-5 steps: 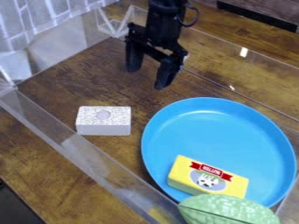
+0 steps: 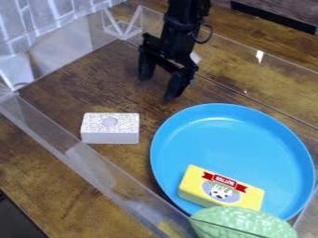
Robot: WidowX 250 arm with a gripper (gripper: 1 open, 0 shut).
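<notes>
The black gripper hangs over the wooden surface at the upper middle, behind the blue plate, with its fingers pointing down. A small pale glare on the clear wall shows partly behind its right side; nothing is between the fingers. A white speckled block lies left of the plate. On the plate's front part sits a yellow butter box.
A green rounded object lies at the bottom right edge. Clear plastic walls border the work area. The wood left of and behind the plate is mostly free.
The gripper has shifted slightly lower, and its fingers look a little closer together. The block, plate and butter box have not moved.
</notes>
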